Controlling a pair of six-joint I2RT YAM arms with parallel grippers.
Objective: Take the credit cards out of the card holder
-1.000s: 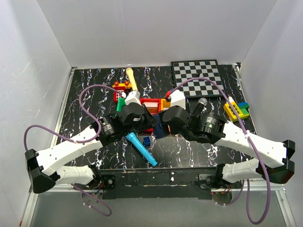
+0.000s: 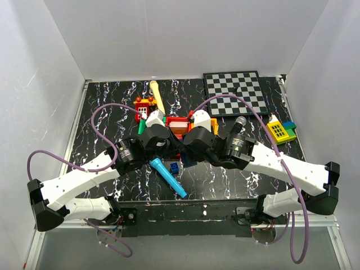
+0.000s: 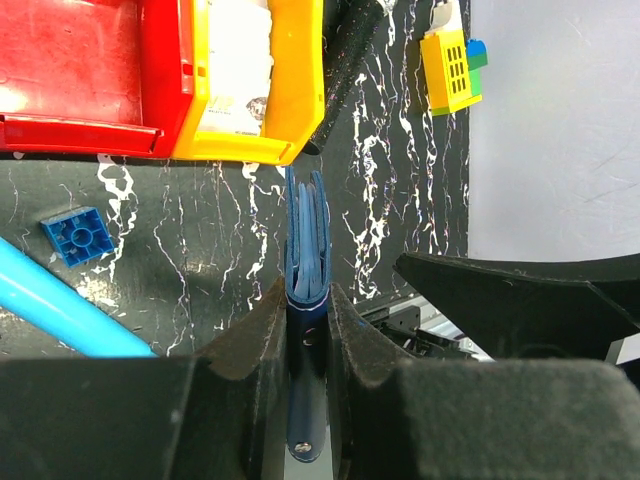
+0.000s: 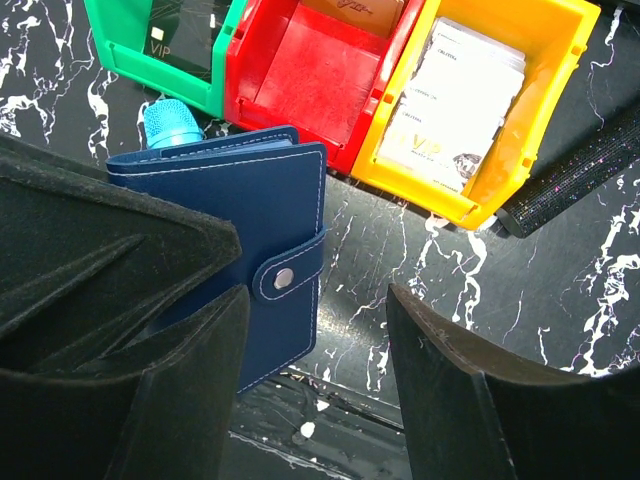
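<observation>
The navy card holder, a stitched booklet with a snap strap, is held up between the two arms; in the left wrist view it appears edge-on point(image 3: 306, 250), with my left gripper shut on it. My right gripper is part open beside the holder, one finger in front of its navy face, the other off to the right of it. In the top view the arms hide most of the holder. Whether cards are inside cannot be made out.
Below stand a green tray point(image 4: 125, 55), a red tray point(image 4: 310, 95) and a yellow tray point(image 4: 555, 50) holding white cards. A blue tube point(image 2: 169, 177), blue brick point(image 3: 78, 238), black cylinder point(image 4: 570, 175), chessboard point(image 2: 236, 93) and toys lie around; bare table is at front right.
The right arm has moved left, closer to my left gripper and the card holder. My left arm has stayed about where it was.
</observation>
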